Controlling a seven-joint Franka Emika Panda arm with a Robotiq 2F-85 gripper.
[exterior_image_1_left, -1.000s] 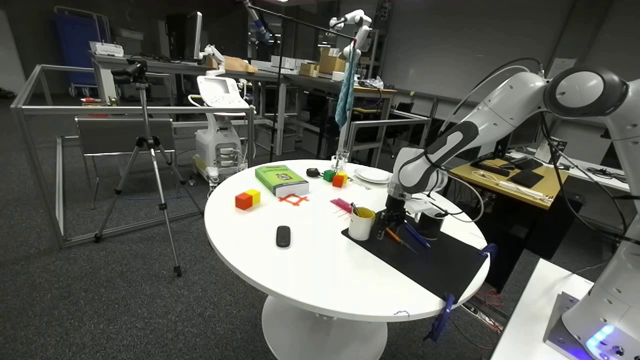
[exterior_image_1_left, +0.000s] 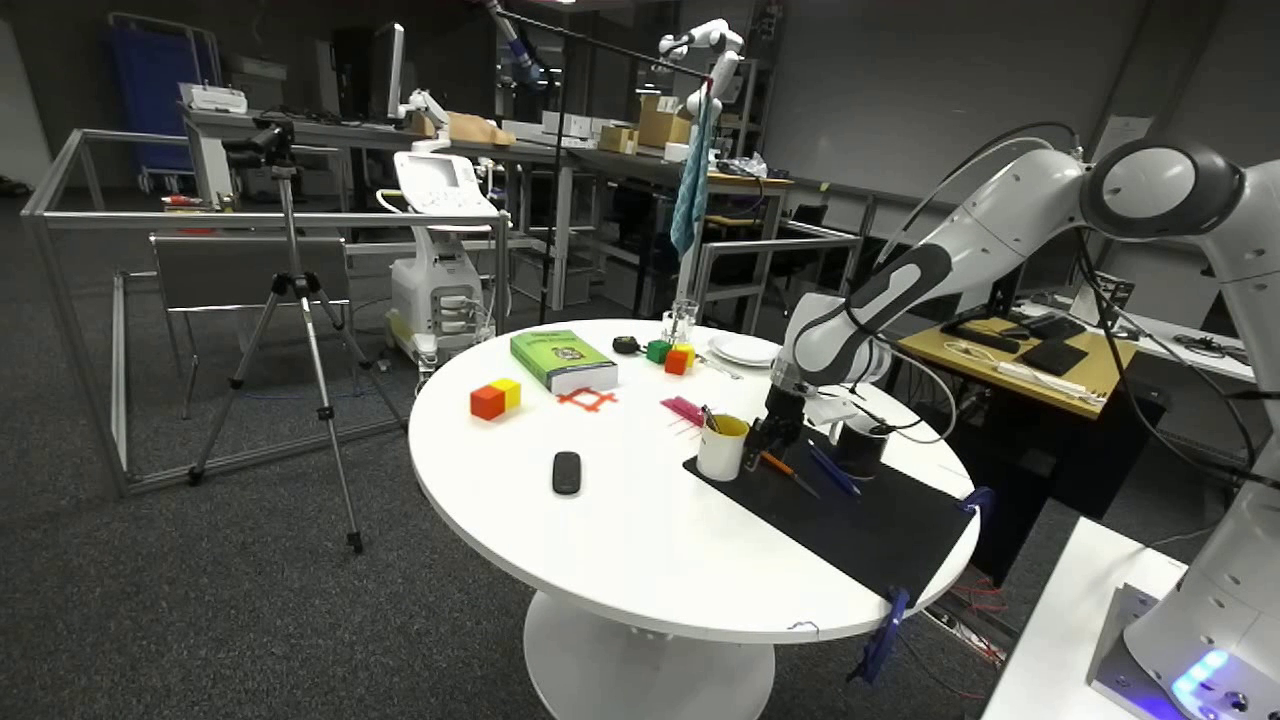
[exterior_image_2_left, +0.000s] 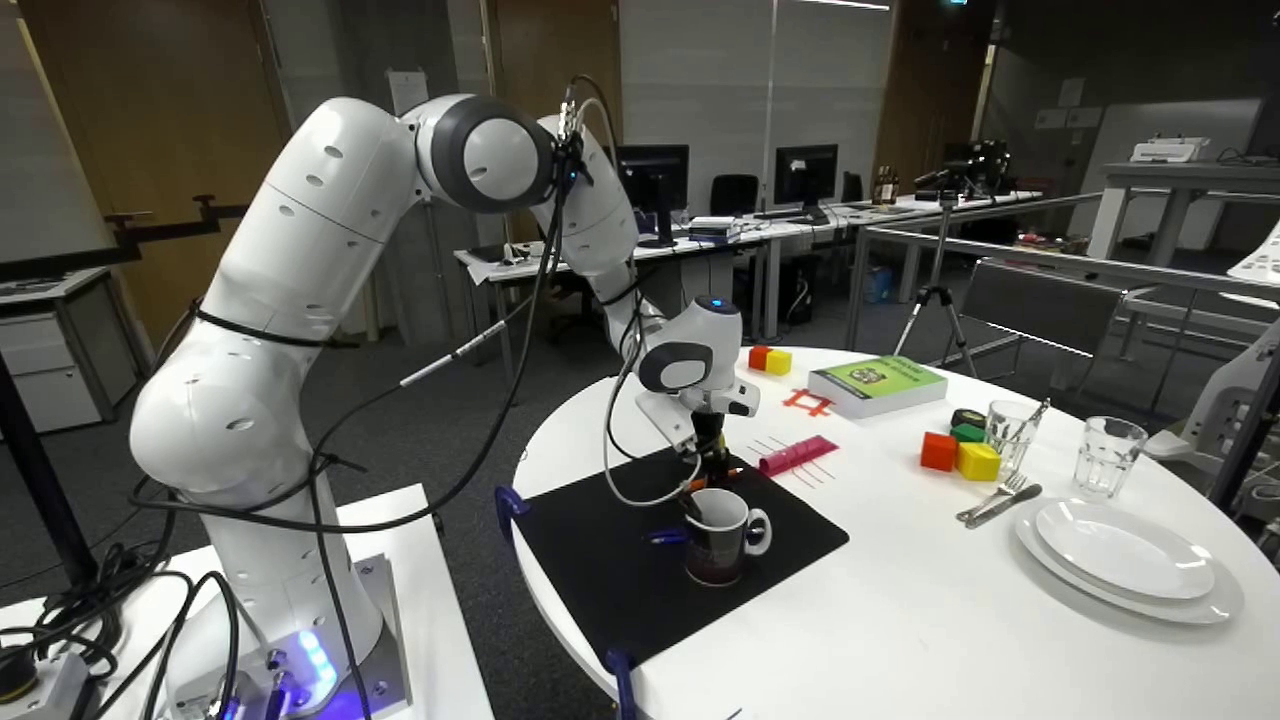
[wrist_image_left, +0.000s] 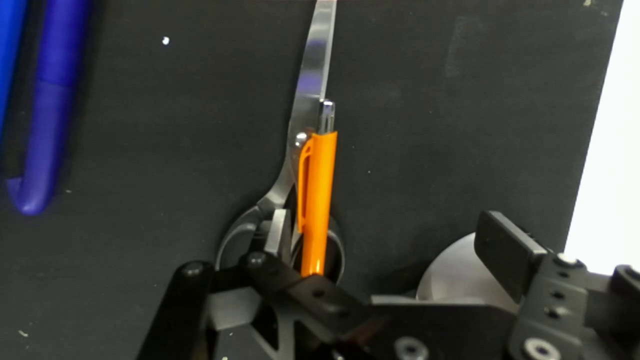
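Observation:
An orange pen (wrist_image_left: 318, 198) lies across a pair of scissors (wrist_image_left: 310, 72) on the black mat (wrist_image_left: 420, 120). Low over them, my gripper is open; its left finger (wrist_image_left: 277, 234) stands over the scissor handles, just left of the pen. Near the right finger (wrist_image_left: 507, 255) shows part of a white cup (wrist_image_left: 459, 270). In exterior view 1 that white cup (exterior_image_1_left: 720, 452), yellow inside and holding pens, stands upright right by the gripper (exterior_image_1_left: 768, 450). Parts of the handles and the pen's lower end are hidden by the gripper.
Blue pens (exterior_image_1_left: 831, 468) lie on the mat beside a dark mug (exterior_image_2_left: 716, 554). A pink item (exterior_image_2_left: 798, 454), a green book (exterior_image_2_left: 878, 382), coloured cubes (exterior_image_2_left: 960, 456) and white plates (exterior_image_2_left: 1200, 606) occupy the table. Bare table lies around the black mouse (exterior_image_1_left: 566, 473).
My gripper has shifted slightly left in exterior view 1, closer to the white cup. The other objects on the table look unmoved, but the orange pen and scissors have shifted slightly left, towards the white cup.

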